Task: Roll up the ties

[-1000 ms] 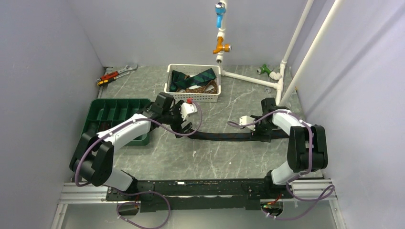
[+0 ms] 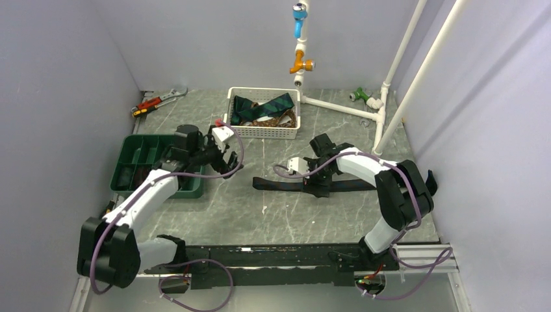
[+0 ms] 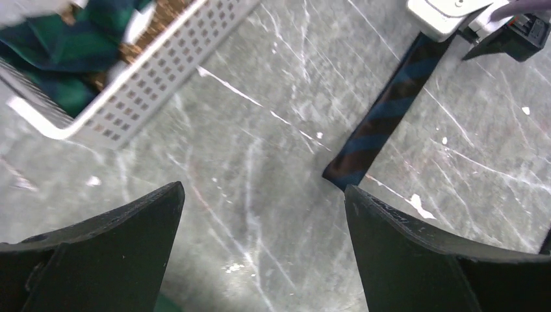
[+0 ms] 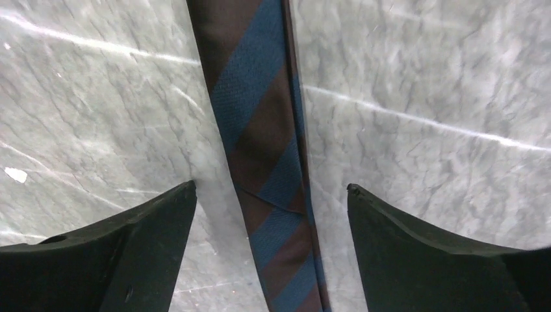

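Observation:
A navy and brown striped tie (image 2: 278, 185) lies flat in a long strip across the marble table, seen also in the left wrist view (image 3: 377, 123) and close up in the right wrist view (image 4: 260, 130). My left gripper is open and empty, left of the tie's left end, beside the green organizer. My right gripper hovers over the middle of the tie, fingers apart on either side of it, holding nothing.
A white basket (image 2: 263, 131) with more ties stands at the back. The green organizer (image 2: 140, 149) is at the left, tools (image 2: 156, 102) behind it, white pipes (image 2: 338, 107) at back and right. The front middle is clear.
My left gripper has moved left, away from the tie's end. My right gripper has moved left along the tie toward its middle. The tie lies much as before.

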